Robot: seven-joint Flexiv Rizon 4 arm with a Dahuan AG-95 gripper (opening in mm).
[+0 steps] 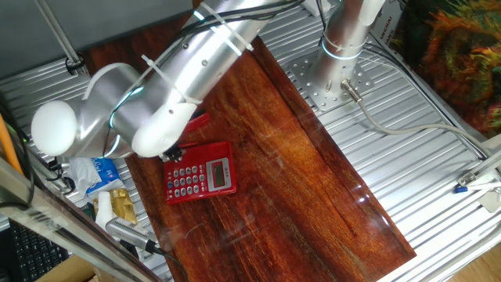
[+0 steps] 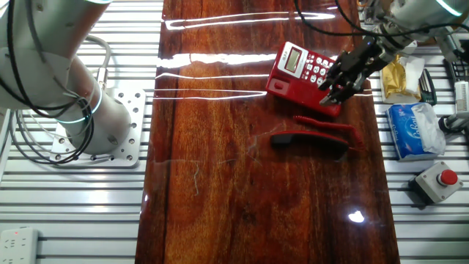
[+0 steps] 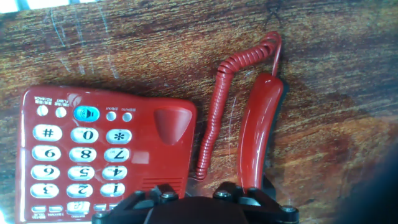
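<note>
A red desk phone [image 1: 202, 174] lies face up on the brown wooden table, its keypad and small display uncovered. Beside it rests the red handset [image 3: 256, 134], off the base and flat on the wood, with its dark inner side showing in exterior view 2. A coiled red cord [image 3: 217, 99] runs alongside the handset. Over the keypad end of the phone hangs my gripper [image 2: 343, 79], open, with nothing seen between its fingers. In the wrist view the handset's near end is partly hidden by the gripper's dark parts.
Past the table's edge lie a blue and white packet [image 2: 415, 132], a gold packet [image 2: 396, 77] and a red-buttoned box [image 2: 438, 181]. Much of the wooden table [image 2: 220, 198] is bare.
</note>
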